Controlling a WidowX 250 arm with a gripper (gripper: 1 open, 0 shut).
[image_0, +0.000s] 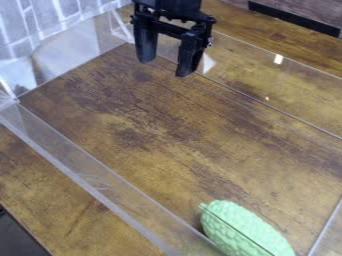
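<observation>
My black gripper (166, 50) hangs at the top centre of the camera view, its two fingers spread apart with nothing between them, above the back part of a clear-walled enclosure on a wooden surface (160, 130). A pale green bumpy object (245, 228), shaped like a long vegetable, lies at the bottom right, far from the gripper.
Clear plastic walls (94, 180) border the work area. The middle of the wooden floor is bare. A whitish crumpled backdrop (40, 30) fills the upper left, and a dark edge (14, 240) shows at the lower left.
</observation>
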